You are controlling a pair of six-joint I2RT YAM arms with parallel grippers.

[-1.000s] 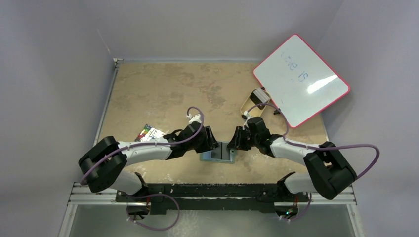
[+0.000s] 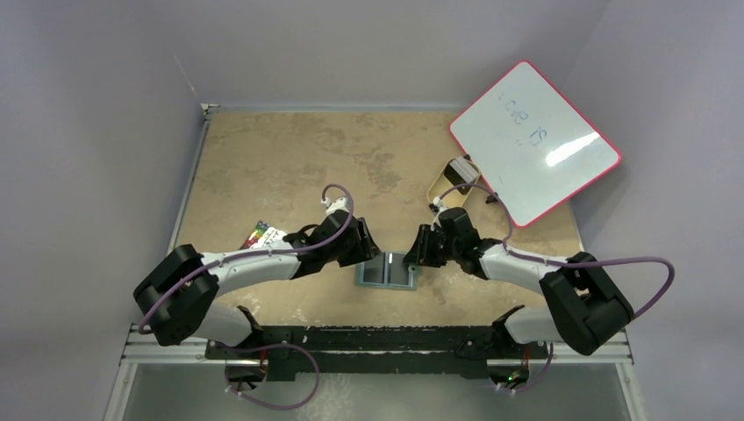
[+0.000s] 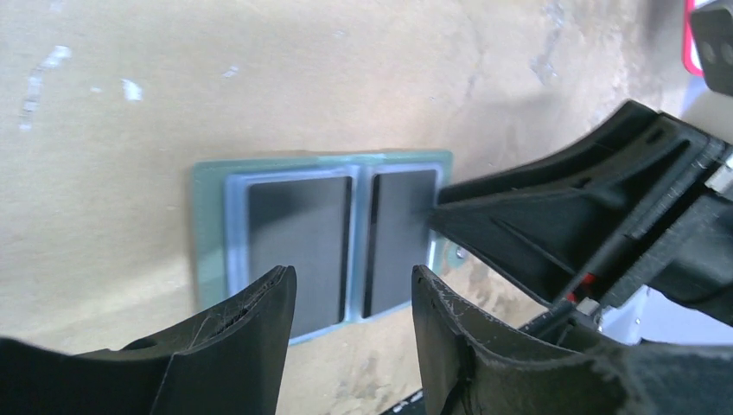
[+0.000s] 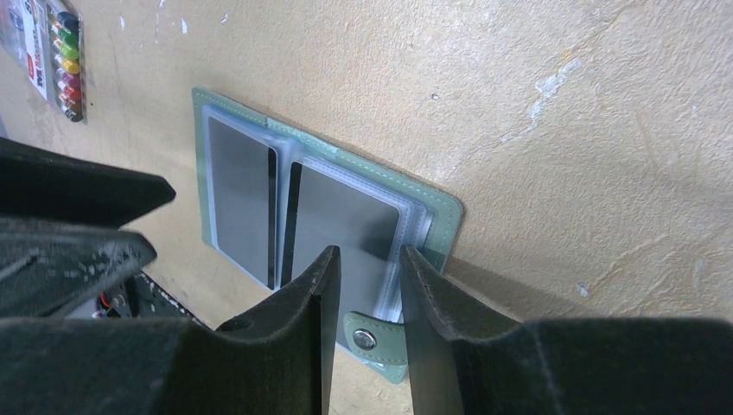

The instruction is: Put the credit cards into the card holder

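Note:
The card holder (image 2: 373, 272) lies flat between my grippers, with clear sleeves and dark cards (image 3: 298, 238) in both halves, as seen in the left wrist view. My left gripper is open, empty, just above the holder's back-left part. My right gripper is at the holder's right edge, by the snap flap (image 4: 373, 337), its fingertips part open; whether they touch the sleeve edge is unclear.
A whiteboard (image 2: 535, 140) lies at back right, a small tray with dark items (image 2: 434, 193) beside it. A colourful pack (image 2: 263, 235) lies at left. The back middle of the table is clear.
My left gripper has moved left and slightly back from over the holder, uncovering more of it in the top view. The right arm looks unchanged.

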